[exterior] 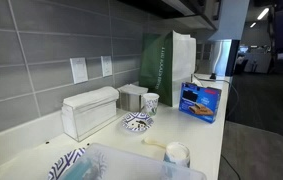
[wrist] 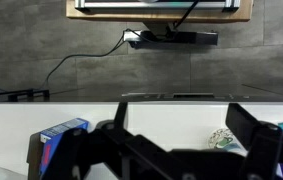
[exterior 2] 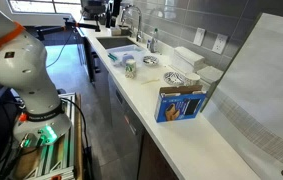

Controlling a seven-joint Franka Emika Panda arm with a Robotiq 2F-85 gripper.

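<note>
My gripper stands open in the wrist view, with its two fingers wide apart and nothing between them. It looks down across the counter's front edge, over dark floor and white worktop. A blue box (wrist: 53,142) lies to the lower left of the fingers, and a white cup (wrist: 220,138) shows beside the right finger, partly hidden. In the second exterior view the blue box (exterior 2: 181,104) stands on the counter, well apart from the arm. The first exterior view shows a patterned bowl (exterior: 138,122), a patterned cup (exterior: 149,103) and a white cup (exterior: 177,155).
A large paper bag (exterior: 168,68) stands behind the blue box. A white container (exterior: 89,112) is against the tiled wall, and a clear bin (exterior: 131,165) lies in front. Toward the far end is a sink (exterior 2: 117,42). The counter's front strip (exterior 2: 166,145) is bare.
</note>
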